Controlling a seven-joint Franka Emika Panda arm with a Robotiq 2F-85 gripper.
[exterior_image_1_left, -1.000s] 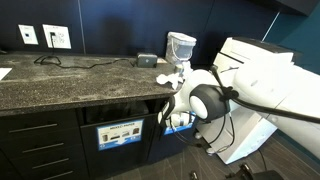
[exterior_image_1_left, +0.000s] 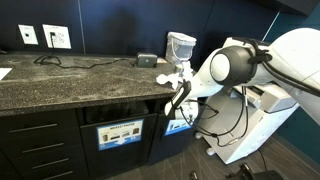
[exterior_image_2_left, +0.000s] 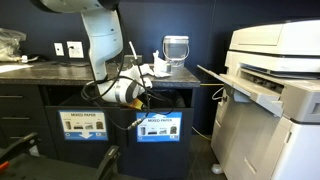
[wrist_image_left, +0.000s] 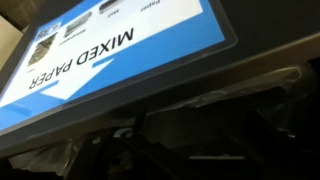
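My gripper shows as dark shapes low in the wrist view, its fingers apart over a bin's dark interior. No object can be made out between the fingers. Beside it is the bin's rim (wrist_image_left: 160, 88) with a blue-and-white "MIXED PAPER" label (wrist_image_left: 112, 50). In exterior view 2, the white arm (exterior_image_2_left: 104, 45) bends down over the counter to the two dark bins, which carry a left label (exterior_image_2_left: 84, 125) and a right label (exterior_image_2_left: 159, 127). The bins' contents are hidden in shadow.
A dark speckled counter (exterior_image_1_left: 80, 82) runs behind the bins. On it stand a clear tub (exterior_image_2_left: 175, 49) and a small dark box (exterior_image_1_left: 147, 60). A white printer (exterior_image_2_left: 267, 95) with an extended tray stands to the right. Cables hang around the arm.
The arm's white links have risen and shifted right in exterior view 1, and its lower end has lifted near the right bin. The bins and counter items look unchanged.
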